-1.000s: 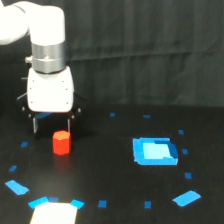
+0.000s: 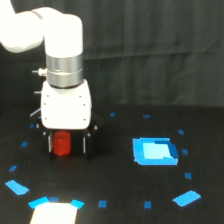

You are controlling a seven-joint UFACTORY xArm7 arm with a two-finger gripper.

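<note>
A small red block sits on the dark table on the left side of the view. Over it is my white and grey gripper, pointing down, its dark fingers standing apart at either side of the block. The block appears nearer to the left finger, and a dark gap shows between it and the right one. Whether the left finger touches it cannot be made out.
A blue-edged square with a whitish middle lies to the right. Blue tape pieces and small blue marks are scattered over the table. A pale object is at the front left edge. The centre is clear.
My gripper has come down and a little to the right, so its fingers now flank the red block. The block shows no clear shift.
</note>
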